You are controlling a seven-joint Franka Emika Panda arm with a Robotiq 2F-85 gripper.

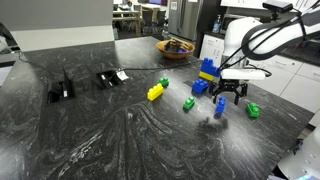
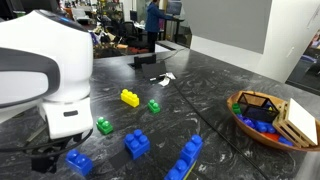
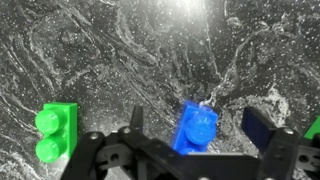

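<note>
My gripper stands open above the dark table, with a finger (image 3: 137,119) on the left side of the wrist view and the other on the right. Lower down between them shows a blue block (image 3: 195,128), on the table and partly covered by the gripper body. In exterior view 1 the same blue block (image 1: 221,105) sits just under the gripper (image 1: 228,92). A green block (image 3: 57,131) lies to the left in the wrist view, and part of another green block (image 3: 313,129) shows at the right edge.
Farther along the table are a yellow block (image 1: 155,91), a small green block (image 1: 164,82), a blue block (image 1: 200,86) and a taller yellow-and-blue stack (image 1: 208,70). A wooden bowl (image 2: 283,142) holds several things. The table's left and front in exterior view 1 is largely bare.
</note>
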